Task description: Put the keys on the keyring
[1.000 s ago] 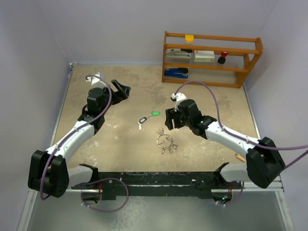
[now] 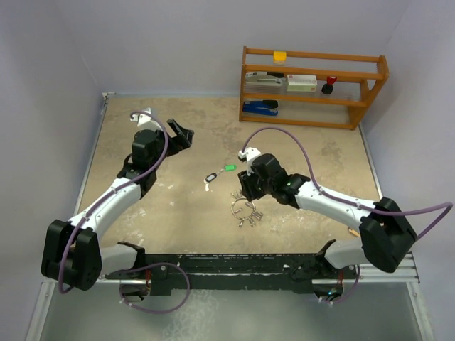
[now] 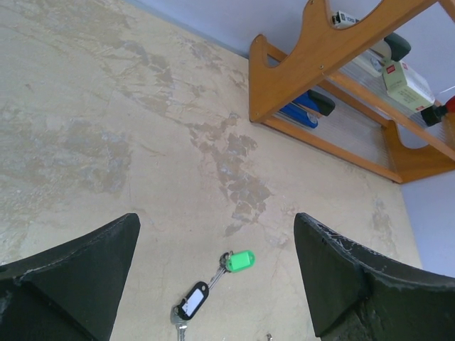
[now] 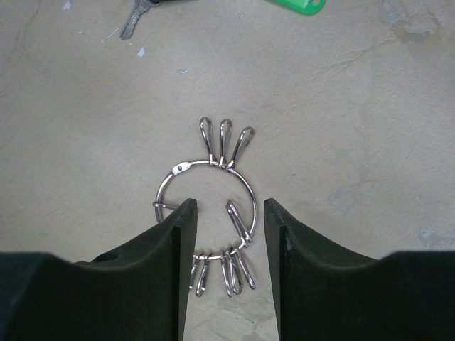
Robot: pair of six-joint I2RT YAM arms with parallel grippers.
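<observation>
The metal keyring [image 4: 254, 201], a round hoop with several small clips, lies flat on the table; the top view has it front of centre. Just behind it lie two keys: one with a green head [image 2: 229, 168], one with a black tag [image 2: 211, 177]. My right gripper hovers over the ring, part open, its black fingers [image 4: 181, 234] apart with nothing gripped; the ring is below them. Farther back on the left, my left gripper [image 2: 183, 133] is held open above bare table. Both keys show in the left wrist view, beyond its empty fingers [image 3: 117, 249].
A wooden rack [image 2: 313, 99] stands at the back right, holding a blue stapler [image 2: 261, 107], a white box [image 2: 301, 83] and other items. At the right edge lies a small orange thing [image 2: 354, 232]. The table's left half is mostly clear.
My right gripper has moved left and toward the front, down over the ring, and its fingers stand closer together. The left arm has shifted only slightly. Keys and ring lie unmoved.
</observation>
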